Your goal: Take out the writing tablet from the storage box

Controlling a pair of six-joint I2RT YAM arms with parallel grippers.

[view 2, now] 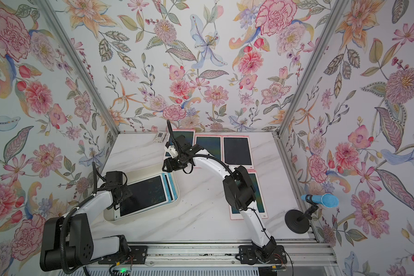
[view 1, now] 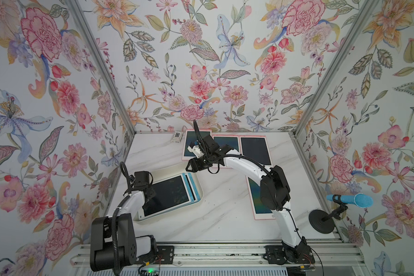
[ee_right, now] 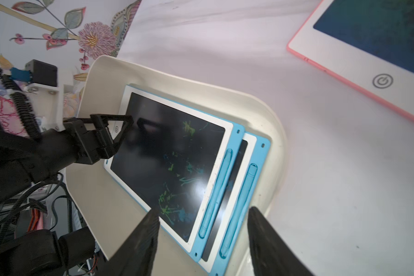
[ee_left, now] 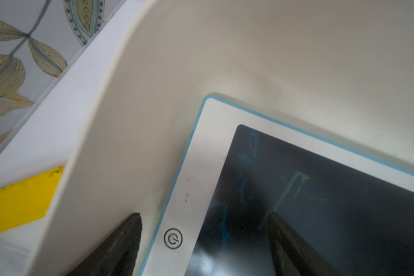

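A cream storage box [view 1: 201, 198] stands at the left of the table, holding blue-edged writing tablets. The upper tablet [ee_right: 170, 161] lies flat, slightly offset over a lower tablet [ee_right: 238, 202], whose blue strip and stylus show at the right end. Over the upper tablet's left end, my left gripper stands open, with no object gripped; the power button is visible below it. My right gripper hangs above the box's far right corner, its fingers [ee_right: 140, 241] apart and the space between them empty.
Several pink-edged tablets lie outside the box, along the back and at the right, including one dark tablet [view 1: 256, 150]. A small white device [view 1: 176, 136] sits at the back left. A blue cylinder on a stand [view 1: 356, 200] is far right. The front middle is clear.
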